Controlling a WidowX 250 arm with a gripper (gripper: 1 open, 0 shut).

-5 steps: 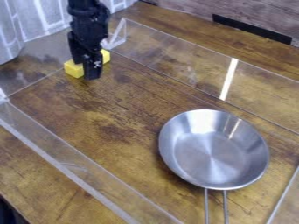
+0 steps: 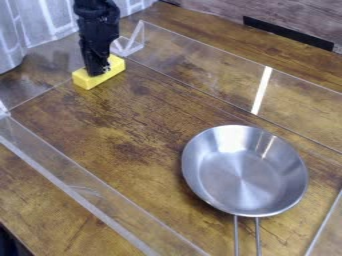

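Observation:
A yellow block [image 2: 104,78], like a sponge, lies on the wooden table at the upper left. My black gripper [image 2: 96,66] is lowered onto it from above, its tips at the block's upper side. Whether its fingers are open or shut is too small and dark to tell.
A steel pan [image 2: 245,168] with its handle toward the front sits at the right. Clear plastic panels or strips run along the left and upper right. The middle of the wooden table [image 2: 147,130] is bare.
My gripper has moved back and to the left, uncovering more of the yellow block. The pan has stayed in place.

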